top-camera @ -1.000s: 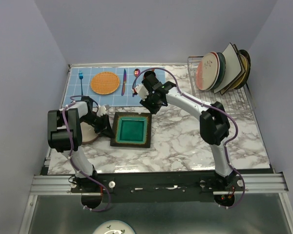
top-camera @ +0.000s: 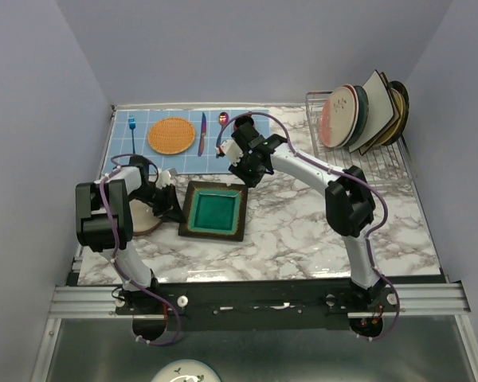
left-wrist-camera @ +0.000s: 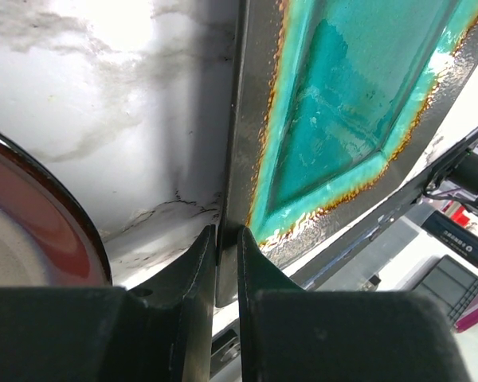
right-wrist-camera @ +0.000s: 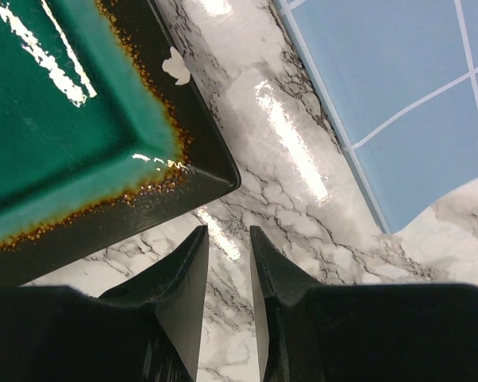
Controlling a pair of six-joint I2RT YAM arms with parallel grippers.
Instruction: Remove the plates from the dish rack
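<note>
A square plate with a dark rim and green centre point(top-camera: 215, 212) lies in the middle of the marble counter. My left gripper is shut on the plate's rim near its lower left corner. My right gripper is part open just off the plate's upper right corner; only bare marble shows between its fingers. In the dish rack point(top-camera: 312, 106) at the back right stand several plates: a pinkish round plate point(top-camera: 336, 119), a dark green one point(top-camera: 362, 115), a white square one point(top-camera: 376, 113) and darker ones behind it.
A round plate point(left-wrist-camera: 44, 231) lies on the counter beside my left gripper, partly under that arm. Along the back left, a blue checked mat point(top-camera: 161, 159) holds a woven orange disc point(top-camera: 171, 135), a knife point(top-camera: 201, 134) and other utensils. The counter's right front is clear.
The square plate and my left gripper have shifted very slightly to the left. The right arm stands almost where it was, and the plates in the rack are unmoved.
</note>
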